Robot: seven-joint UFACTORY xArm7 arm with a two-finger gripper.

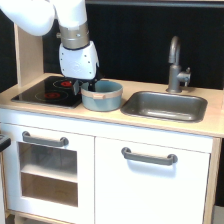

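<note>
A white robot arm reaches down from the top left to its dark gripper [84, 84] at the far left rim of a light blue pot [106, 98]. The pot sits on the wooden counter between the black hob [45, 93] and the sink. The fingers are small and dark, and I cannot tell how they stand or whether they hold the rim.
A steel sink [162, 106] with a grey tap [174, 70] fills the right of the counter. Below are a cupboard door [150, 185] and an oven with a glass front [47, 170]. The counter's front strip is clear.
</note>
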